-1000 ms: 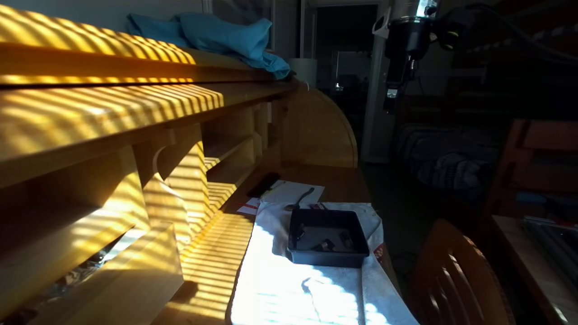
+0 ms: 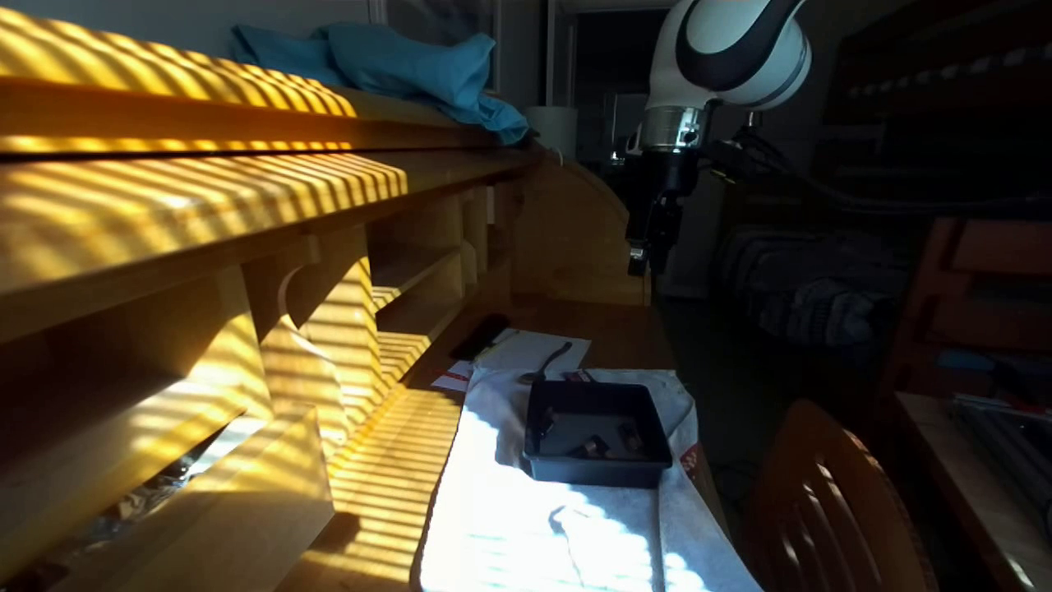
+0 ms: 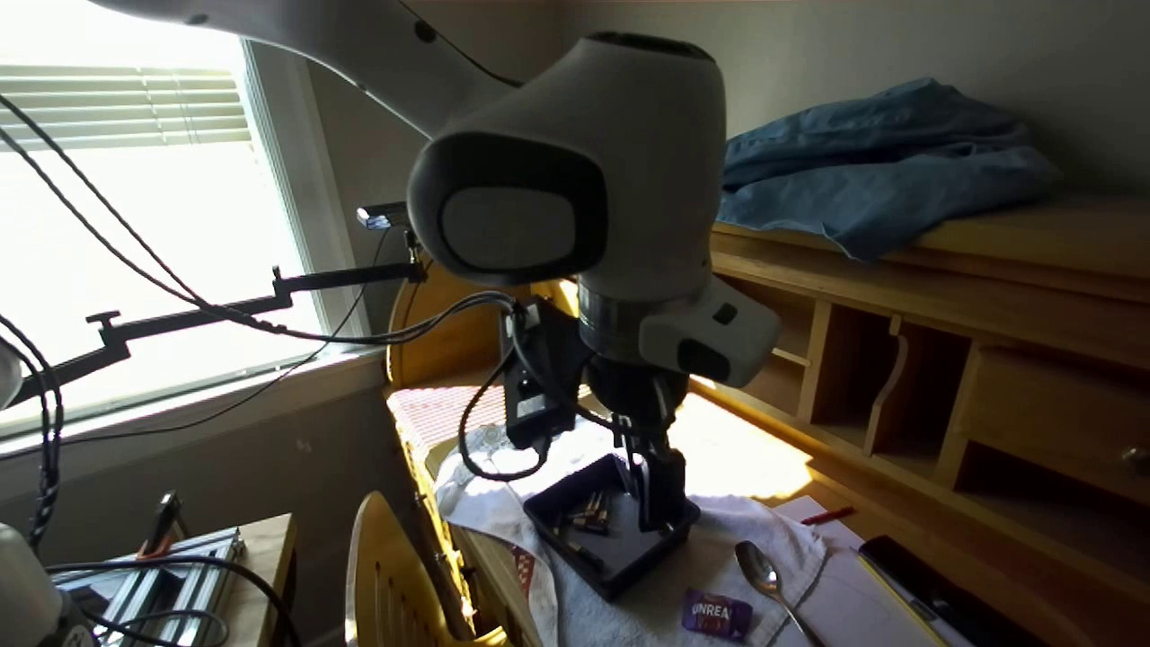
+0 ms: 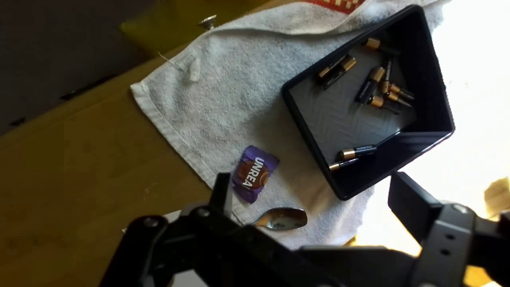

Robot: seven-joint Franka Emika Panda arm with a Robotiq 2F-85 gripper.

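In the wrist view my gripper stands open, its fingers wide apart and nothing between them. It hangs well above the desk, at upper right in exterior view 1. A black tray [image 4: 306,126] rests on a towel and holds several Duracell batteries [image 4: 370,86], some in a cluster, with a pair [image 4: 356,152] by the near wall. Outside the tray lie a purple UNREAL candy packet [image 4: 255,173] and a metal spoon [image 4: 285,218], both seen in the gap between my fingers.
The white towel [image 4: 215,81] covers part of the wooden desk [image 4: 86,162]. Shelf cubbies [image 2: 414,256] line one long side, and a chair [image 2: 828,493] stands at the other. A red pen [image 3: 827,516] and a black case [image 3: 927,588] lie past the spoon.
In exterior view 1 my arm has come lower and shifted left, nearer the desk. The tray and the things around it lie where they were.
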